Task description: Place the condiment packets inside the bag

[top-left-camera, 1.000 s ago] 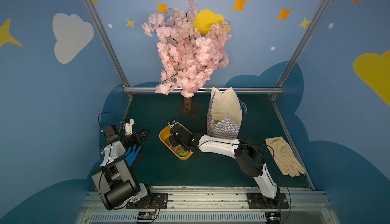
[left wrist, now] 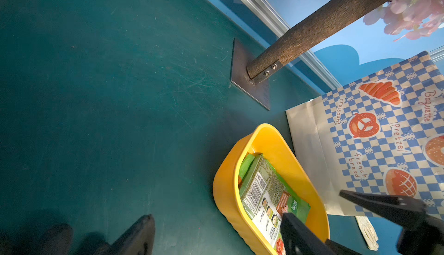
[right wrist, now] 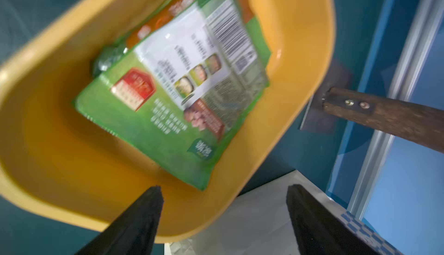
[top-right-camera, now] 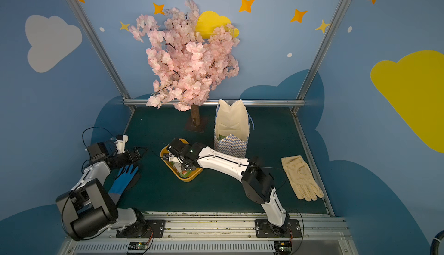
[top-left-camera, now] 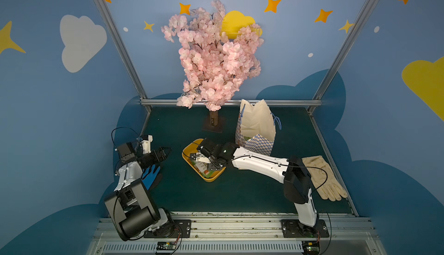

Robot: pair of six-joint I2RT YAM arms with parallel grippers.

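Note:
A yellow tray holds green condiment packets [right wrist: 175, 102], stacked along one side in the right wrist view. My right gripper is over the tray, open, with nothing held between its fingertips. My left gripper is open and empty at the left, beside the tray. The checked paper bag [top-left-camera: 256, 146] stands upright just behind and right of the tray; some green shows low inside its mouth, too small to identify.
The blossom tree's base plate [left wrist: 240, 74] is at the back. A blue glove [top-right-camera: 124, 176] lies under the left arm, beige gloves [top-right-camera: 300, 176] at the right edge. The table between tray and left arm is clear.
The right arm has shifted and its wrist has turned over the tray, moving slightly right since about a second ago. The left arm, tray and bag look unchanged.

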